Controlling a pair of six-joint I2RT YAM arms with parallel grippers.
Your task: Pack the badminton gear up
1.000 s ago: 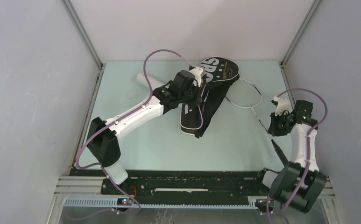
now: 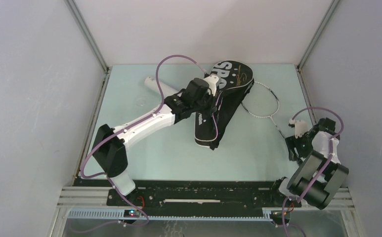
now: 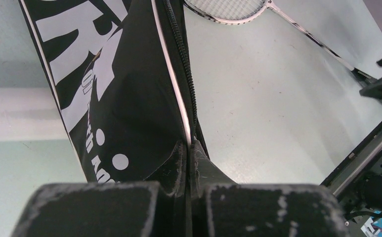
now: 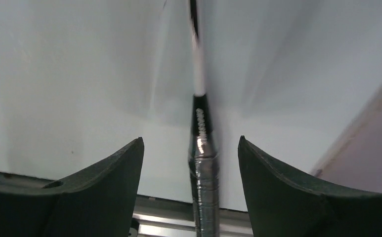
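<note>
A black racket bag (image 2: 234, 74) with white lettering lies at the back middle of the table, its zipped side partly spread. On the bag's edge beside the zip (image 3: 185, 64), my left gripper is shut, with the pale-piped fabric running down between its fingertips. The badminton racket (image 2: 272, 116) lies right of the bag, part of its head against the bag and its shaft slanting toward the front right. Over the handle's upper end (image 4: 204, 168) my right gripper stands open. The handle runs between its fingers, apart from both.
A white tube (image 2: 161, 87) lies behind the left arm, at the back left. A clear round item (image 2: 141, 101) sits near it. The table's front middle is free. A wall (image 2: 366, 98) rises close beside the right arm.
My right gripper has moved toward the front, along the racket to its handle. Since about a second ago, the left gripper, the bag's front part and the racket have shifted slightly right.
</note>
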